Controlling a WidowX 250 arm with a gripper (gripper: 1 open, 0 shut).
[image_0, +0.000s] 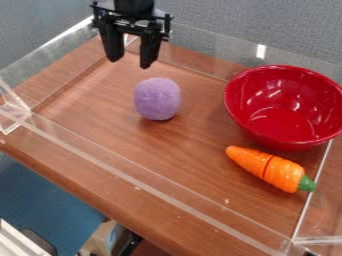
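My black gripper (131, 48) hangs at the top of the camera view, open, with nothing between its fingers. Below it and a little to the right, a purple round object (158, 99) rests on the wooden surface. A red bowl (282, 105) sits on the right, and an orange toy carrot (267, 167) with a green tip lies in front of it.
A low clear wall (164, 190) rims the wooden board (94, 140) on the visible sides. The left and middle of the board around the purple object are free. Below the board's front left edge is a blue area with some white and brown items.
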